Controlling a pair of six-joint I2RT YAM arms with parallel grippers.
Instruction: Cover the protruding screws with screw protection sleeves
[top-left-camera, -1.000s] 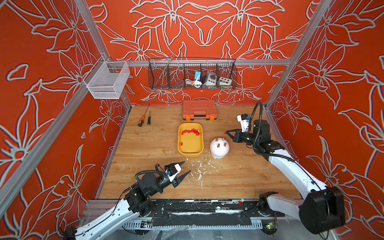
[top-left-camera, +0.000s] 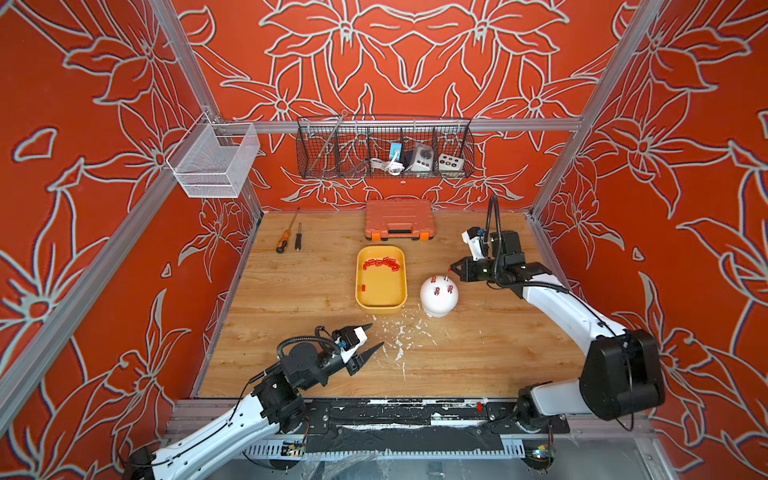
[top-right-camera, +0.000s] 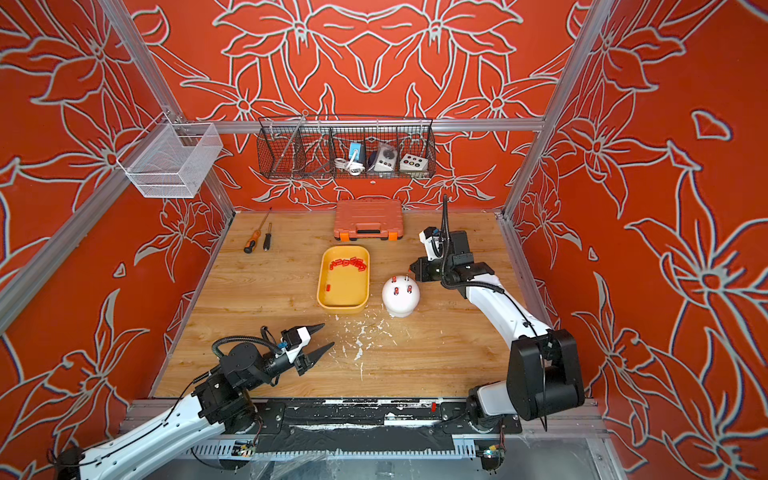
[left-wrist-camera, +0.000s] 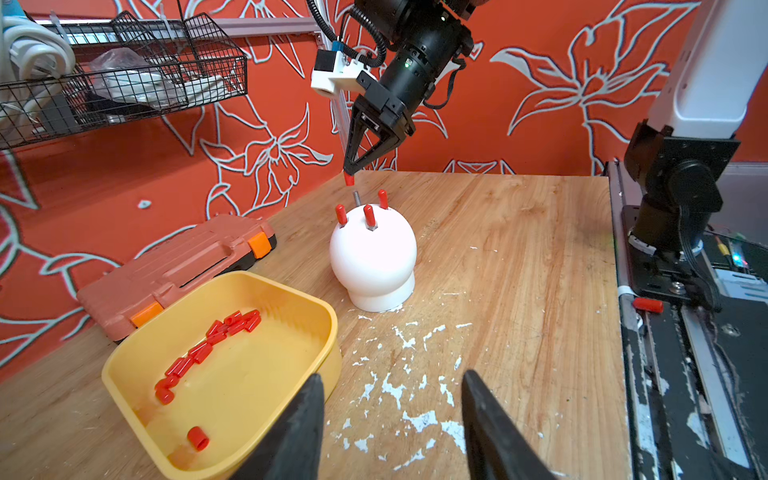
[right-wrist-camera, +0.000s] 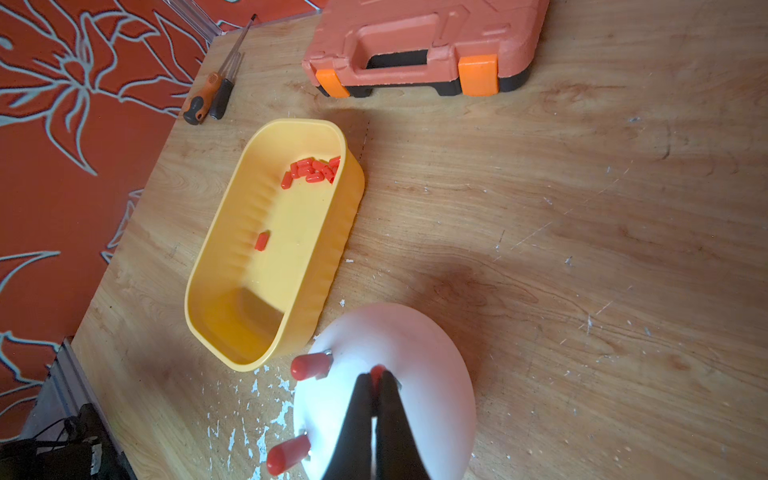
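The white ball-shaped stand (left-wrist-camera: 373, 253) carries protruding screws; red sleeves (left-wrist-camera: 369, 214) cover three of them, while a screw (left-wrist-camera: 357, 199) on its far side is bare. Just above that bare screw, apart from it in the left wrist view, a red sleeve (left-wrist-camera: 349, 180) points downward from the tips of my right gripper, which is shut on it. The fingers partly hide the held sleeve and the stand in the right wrist view. Low at the front left, my left gripper (top-left-camera: 376, 337) is open and empty, away from the stand. Loose red sleeves (right-wrist-camera: 313, 169) lie in the yellow tray (right-wrist-camera: 329, 264).
An orange toolbox (top-left-camera: 400, 219) sits at the back, and screwdrivers (top-left-camera: 286, 235) lie at the back left. White flecks (left-wrist-camera: 421, 418) mark the tabletop before the stand. One red sleeve (left-wrist-camera: 648, 305) lies off the table by the front rail. Table right of the stand is clear.
My right gripper has moved down and slightly toward the stand, carrying the sleeve to just over it. The left arm has barely shifted.
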